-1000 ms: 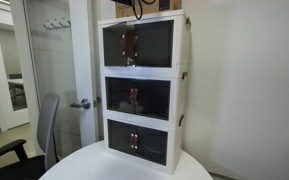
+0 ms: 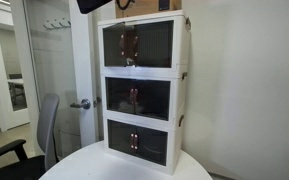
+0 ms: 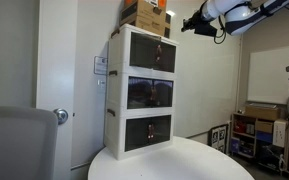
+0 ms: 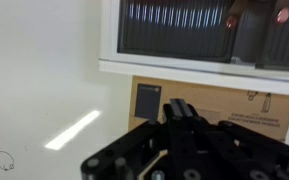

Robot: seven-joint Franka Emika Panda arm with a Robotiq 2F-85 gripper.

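Observation:
A white three-tier cabinet (image 2: 144, 73) with dark doors and reddish handles stands on a round white table (image 2: 82, 166). Its top pair of doors (image 2: 139, 43) shows close up in the wrist view, where a dark gap (image 4: 251, 32) lies between the two door panels; I cannot tell how far either is ajar. On top of the cabinet rests a brown cardboard box (image 3: 146, 16). My gripper is shut, nothing visible between its fingers. In exterior view 2 the gripper (image 3: 187, 26) hangs in the air near the cabinet's top, apart from it.
A grey office chair (image 2: 42, 135) stands left of the table, near a door with a handle (image 2: 82, 103). Shelving with boxes (image 3: 259, 135) is at the far right. Bare tabletop (image 3: 199, 160) lies beside the cabinet.
Over the last second my gripper has moved down at the top of exterior view 1, coming further into the frame. The cabinet and its doors look unchanged.

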